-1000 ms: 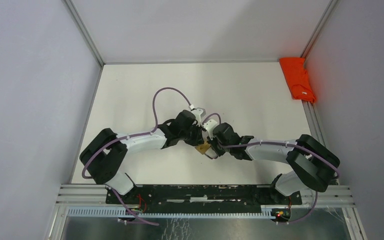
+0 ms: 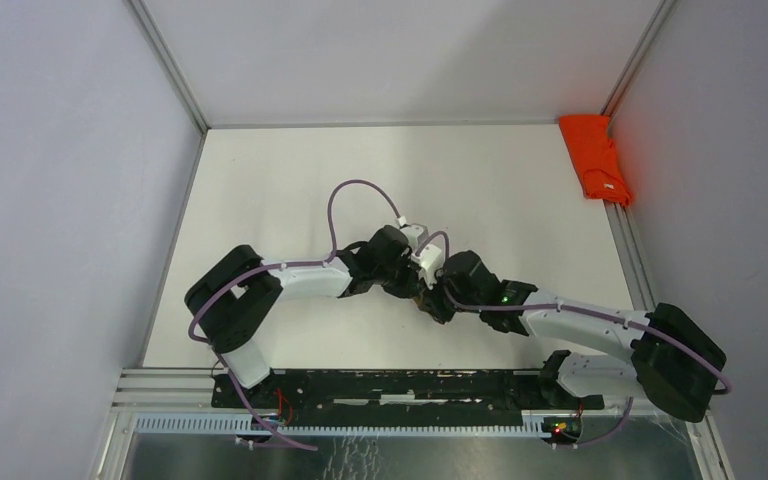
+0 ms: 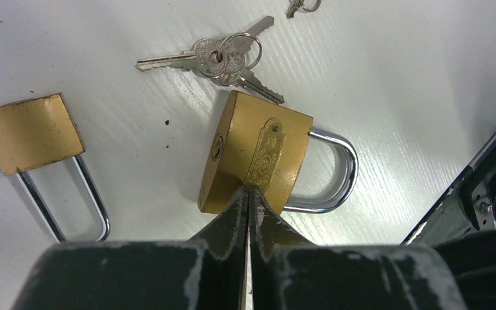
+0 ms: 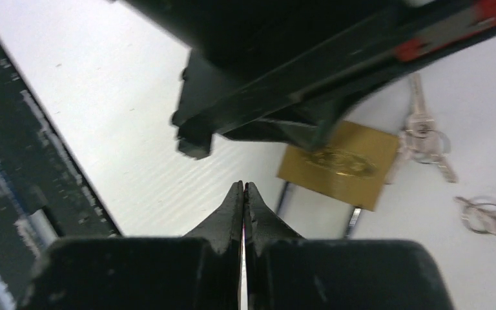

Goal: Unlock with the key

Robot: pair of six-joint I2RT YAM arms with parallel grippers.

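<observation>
In the left wrist view a large brass padlock (image 3: 278,155) lies on its side, keyhole facing left, shackle to the right. My left gripper is shut, its tips over the padlock's lower part; what is between them is hard to tell. A smaller brass padlock (image 3: 29,132) lies to the left. A ring of keys (image 3: 216,59) lies just above the large padlock, with another small key ring (image 3: 303,6) at the top edge. My right gripper is shut, close beside the left gripper's dark body; nothing shows between its fingers.
Both arms meet at the middle of the white table (image 2: 290,180), hiding most objects in the top view. The back of the table is mostly clear. A folded orange cloth (image 2: 593,155) lies at the back right.
Both arms have shifted to the right over the last second, staying close together; the right arm's elbow has moved right and toward the front. The padlock is now more hidden in the top view.
</observation>
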